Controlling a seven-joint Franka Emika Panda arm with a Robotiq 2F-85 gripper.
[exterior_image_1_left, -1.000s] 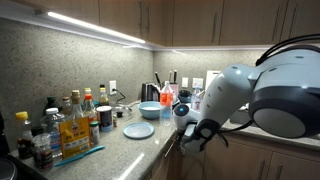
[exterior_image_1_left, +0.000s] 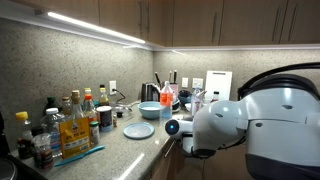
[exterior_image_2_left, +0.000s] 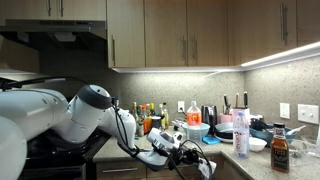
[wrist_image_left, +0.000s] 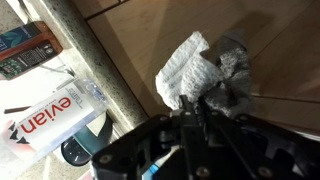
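Observation:
A crumpled white cloth or paper towel (wrist_image_left: 188, 72) hangs from my gripper, which is shut on it. Beside the white part is a darker, greyish piece (wrist_image_left: 236, 75); whether it is the same cloth in shadow I cannot tell. Exterior view 2 has the gripper (exterior_image_2_left: 192, 157) low in front of the counter's edge, the white cloth (exterior_image_2_left: 207, 167) at its tip. In exterior view 1 my own arm hides most of the gripper, and the cloth does not show clearly.
An Evian bottle (wrist_image_left: 58, 118) and a brown-labelled bottle (wrist_image_left: 25, 50) stand close to the counter edge (wrist_image_left: 95, 55). Wooden cabinet fronts (wrist_image_left: 150, 35) lie below the cloth. A light blue plate (exterior_image_1_left: 139, 130) and a blue bowl (exterior_image_1_left: 150, 110) are on the counter, with several bottles along the wall.
Over the last second the arm has swung lower and nearer to exterior view 1's camera. It now covers more of the cabinets. The counter items stay put.

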